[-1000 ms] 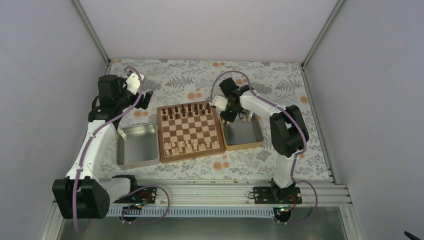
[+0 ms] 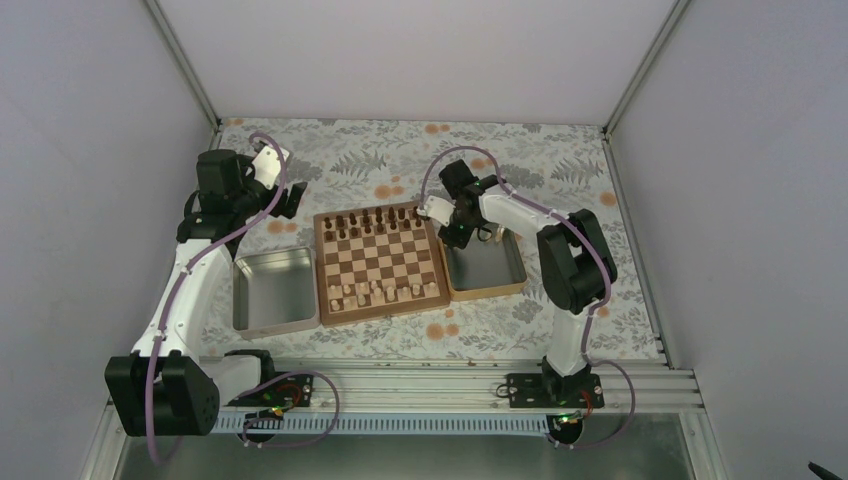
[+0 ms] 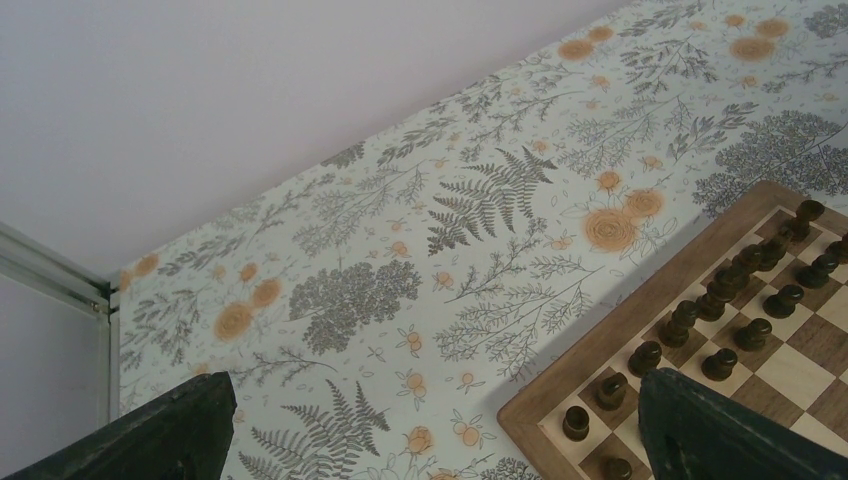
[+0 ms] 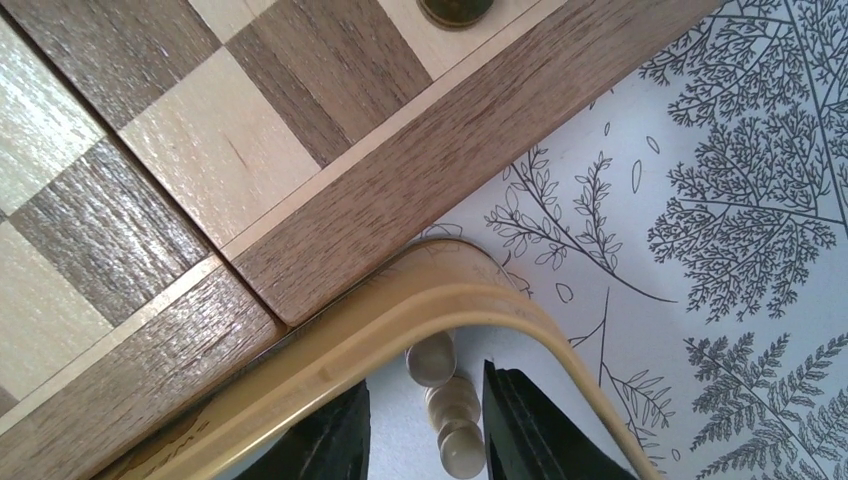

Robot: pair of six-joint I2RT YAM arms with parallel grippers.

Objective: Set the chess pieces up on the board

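Dark pieces [image 2: 379,217] fill two rows along the far side of the chessboard [image 2: 372,262]. Several light pieces [image 2: 377,290] stand near its front edge. At the right tray's far left corner, my right gripper [image 2: 455,238] points down into the tray. Seen from the right wrist, light pieces [image 4: 461,448] lie at the tray corner, in the gap between its parted fingers; bare tray floor shows on the left of that gap. My left gripper [image 2: 292,200] hangs left of the board, its fingers [image 3: 205,415] wide apart and empty.
The right tray [image 2: 487,292] touches the board's right edge, with more light pieces [image 2: 498,236] at its far end. On the board's left is an empty metal tray [image 2: 275,329]. Patterned cloth [image 2: 400,145] lies bare behind the board.
My right gripper has shifted slightly within the tray's far left corner. Light pieces seen beneath it about a second ago are now mostly hidden from above. The left arm is still.
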